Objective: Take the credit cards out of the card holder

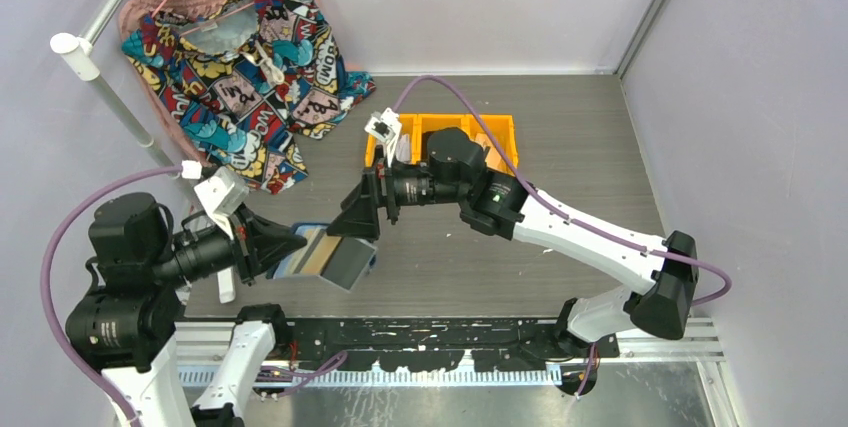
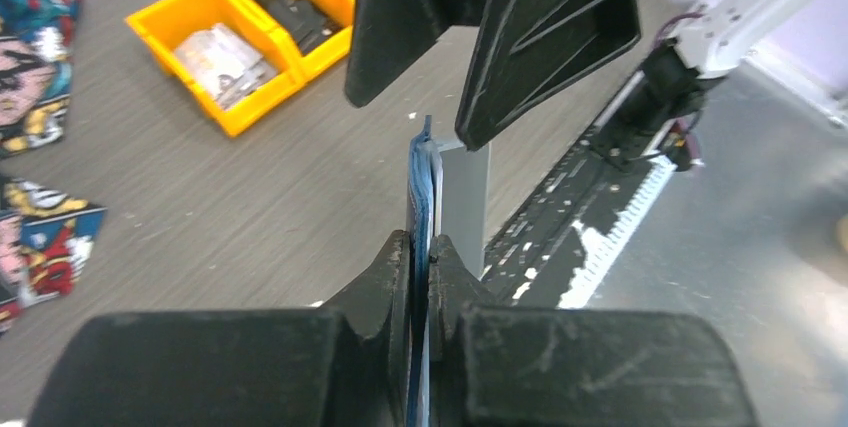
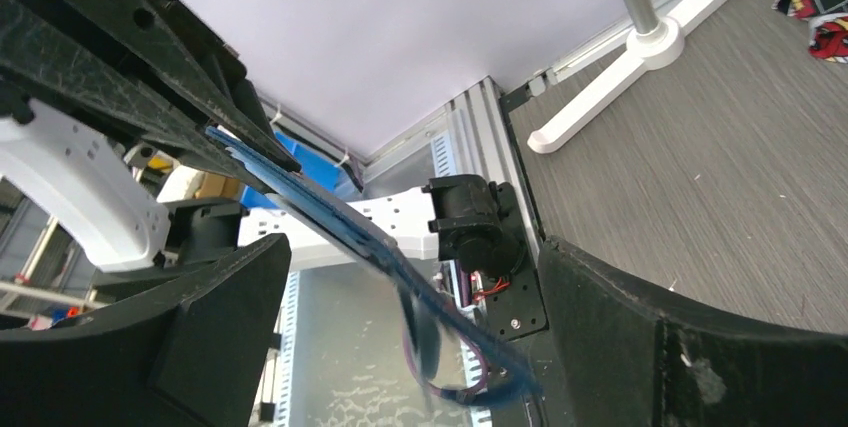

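The card holder (image 1: pixel 325 255) is blue with pale, tan and dark grey panels, held in the air by my left gripper (image 1: pixel 290 245). In the left wrist view it stands edge-on (image 2: pixel 420 187) between the shut fingers, with a grey panel behind it. My right gripper (image 1: pixel 355 217) is open just beside it; in the right wrist view the holder's blurred blue edge (image 3: pixel 350 227) runs between its open fingers, apparently untouched by them. I cannot tell individual cards apart.
A yellow divided bin (image 1: pixel 500 132) with small items is at the back of the floor. Patterned clothing (image 1: pixel 250 77) hangs at back left by a white rail (image 1: pixel 130 107). The floor's right half is mostly clear below the right arm.
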